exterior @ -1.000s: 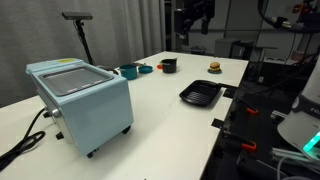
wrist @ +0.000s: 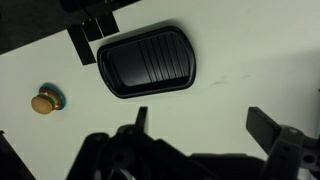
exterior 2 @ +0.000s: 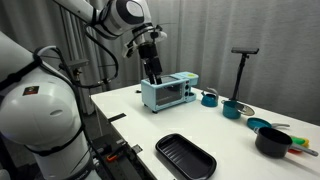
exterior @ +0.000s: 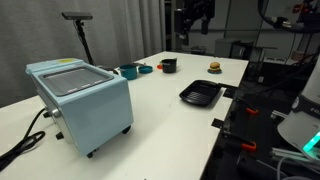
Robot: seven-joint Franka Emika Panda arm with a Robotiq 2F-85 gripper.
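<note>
My gripper is open in the wrist view, its two dark fingers wide apart and only bare white table between them. It hangs well above the table. A black rectangular tray with a ridged base lies flat and looks empty, beyond the fingertips in that view. Left of the tray is a small toy burger, which exterior view 1 shows farther back on the table. The pale blue toaster oven stands at the left in exterior view 1; exterior view 2 shows its front.
Behind the tray stand a black pot and blue cookware. A dark stand rises at the back. Black cable lies beside the oven. White table between oven and tray is clear.
</note>
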